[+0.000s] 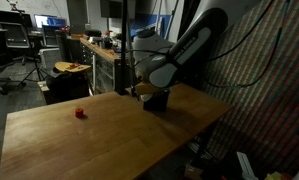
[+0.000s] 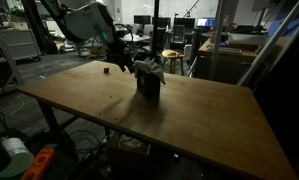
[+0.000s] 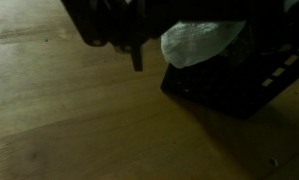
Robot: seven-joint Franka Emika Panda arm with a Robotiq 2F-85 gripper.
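A black basket [image 2: 148, 86] stands on the wooden table, with something white and crumpled [image 2: 147, 67] showing at its top. In the wrist view the basket [image 3: 224, 92] is at the right and the white item [image 3: 201, 42] lies against its upper edge, partly hidden by my gripper. My gripper [image 1: 138, 88] is low over the table, close beside the basket. It is open, and I see nothing held; a dark fingertip [image 3: 137, 58] points down over bare wood. A small red object [image 1: 79, 112] sits on the left part of the table.
The table [image 1: 74, 145] is mostly clear to the left and front of the basket. Chairs [image 1: 17, 42] and a cluttered bench stand behind it. A ribbed dark partition [image 1: 269, 75] is on the right.
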